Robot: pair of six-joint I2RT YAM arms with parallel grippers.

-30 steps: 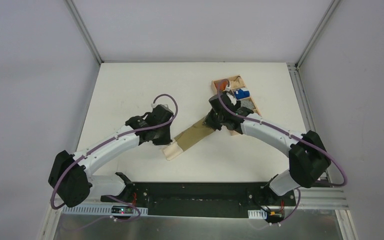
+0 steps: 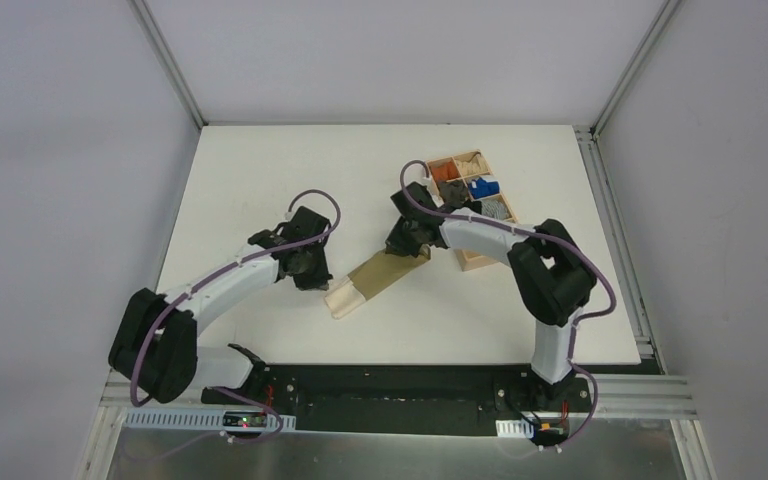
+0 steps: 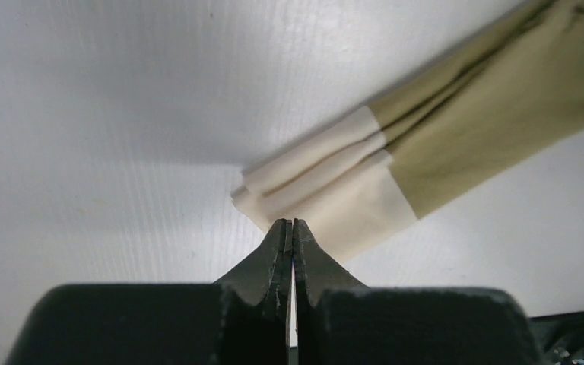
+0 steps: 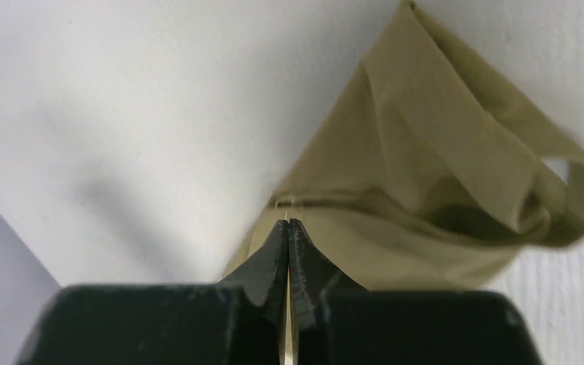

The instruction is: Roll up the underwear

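The underwear (image 2: 380, 277) lies as a long diagonal strip on the white table, olive with a cream band (image 3: 353, 198) at its lower-left end. My left gripper (image 2: 322, 285) is shut just left of that cream end, with nothing visible between its fingers. My right gripper (image 2: 400, 248) is shut over the olive upper-right end, which shows loose folds (image 4: 449, 114) in the right wrist view; nothing shows between its fingertips either.
A wooden divided box (image 2: 475, 163) of folded cloth items stands at the back right, partly behind the right arm. The table's left and back areas are clear.
Over the last second the right arm moved left to the olive end.
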